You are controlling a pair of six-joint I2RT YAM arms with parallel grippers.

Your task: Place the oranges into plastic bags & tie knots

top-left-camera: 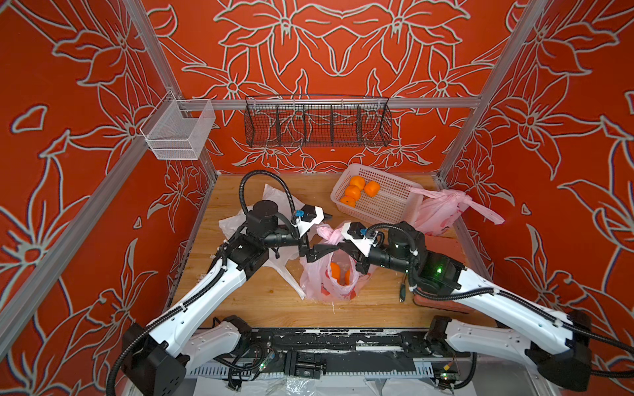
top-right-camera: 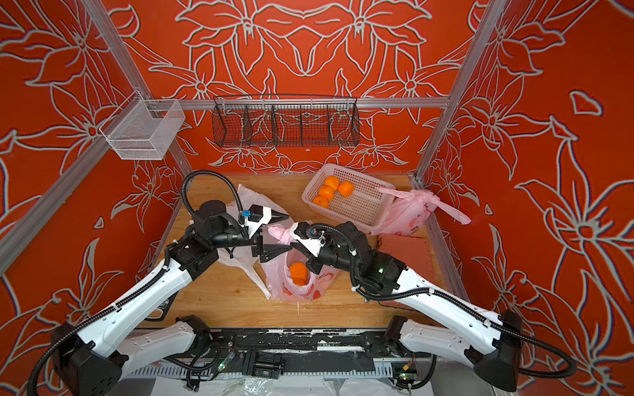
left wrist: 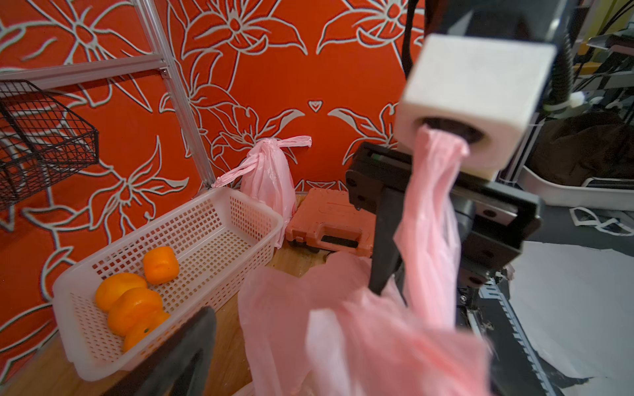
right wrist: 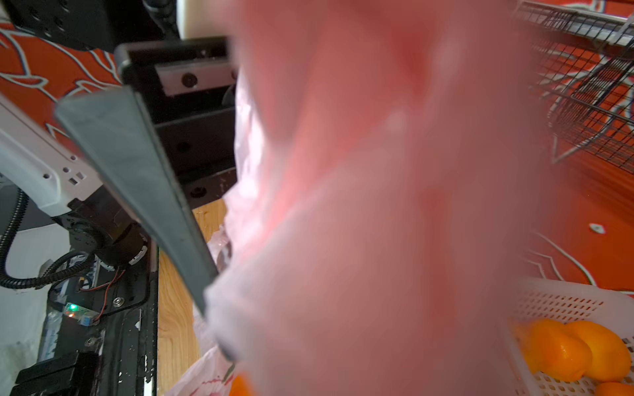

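Note:
A pink plastic bag [top-left-camera: 317, 280] stands mouth-up in the middle of the table, with orange fruit [top-right-camera: 298, 272] showing inside. Its gathered top [top-right-camera: 282, 233] reaches between the spread fingers of my left gripper [top-left-camera: 332, 232], which is open. From the right, my right gripper is shut, its fingertips sunk in pink plastic. In the left wrist view a twisted strand [left wrist: 429, 224] of the bag runs up to the right arm's white camera housing. Blurred plastic [right wrist: 383, 217] covers much of the right wrist view and hides the tips.
Several oranges [top-left-camera: 354, 191] lie in a pale pink basket [top-left-camera: 404, 212] at the back right. A knotted pink bag [top-left-camera: 443, 210] stands beside it, near an orange-red case [left wrist: 330, 221]. White plastic [top-right-camera: 254, 198] lies behind the left arm. The front left table is bare except for a dark, flat object by the left arm.

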